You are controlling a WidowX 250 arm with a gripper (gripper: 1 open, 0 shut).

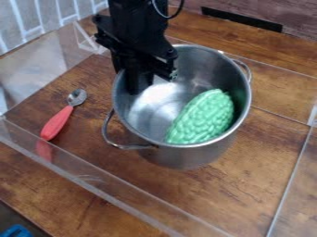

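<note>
A steel pot [172, 93] with two side handles stands on the wooden surface. Inside it, toward the right, lies a green bumpy oblong object [202, 118], like a toy vegetable. My black gripper [136, 69] comes down from the top over the pot's left rim; it is shut, and its fingertips are hard to make out against the rim. A spoon with a red handle [56, 122] lies left of the pot.
Clear plastic walls edge the wooden workspace [254, 180] at front, left and right. Bare wood is free at the right and front. A blue object [14, 231] shows at the bottom left corner.
</note>
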